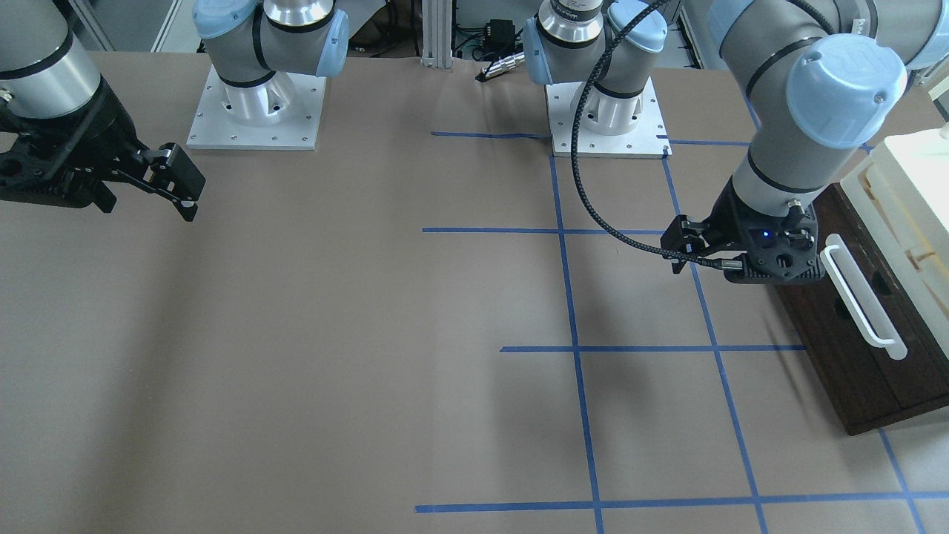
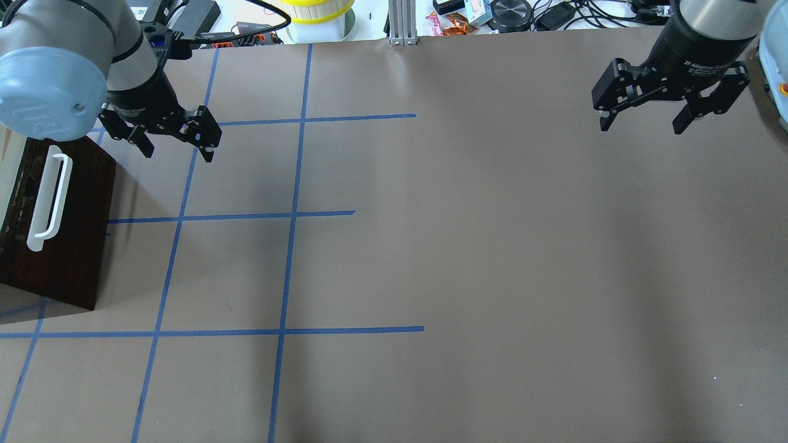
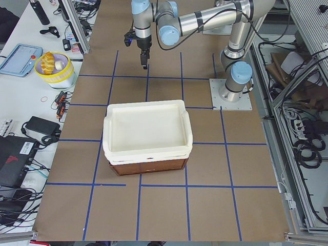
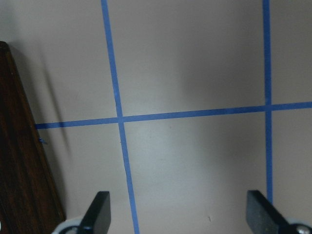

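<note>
My gripper (image 2: 177, 151) hangs open and empty over the taped grid floor, beside a dark wooden drawer unit with a white handle (image 1: 861, 294); in the front view it is at the right, partly behind its cable. In the wrist view its two fingertips (image 4: 102, 212) stand wide apart at the bottom corners, with bare floor between them and the wooden edge (image 4: 19, 146) at the left. The left view shows a cream tray top (image 3: 146, 128) on the wooden box.
A second arm's gripper (image 2: 641, 122) stands apart across the bare table. A yellow-rimmed bucket (image 3: 54, 77), cables and electronics lie on the side bench. Much of the floor between the two arms is clear.
</note>
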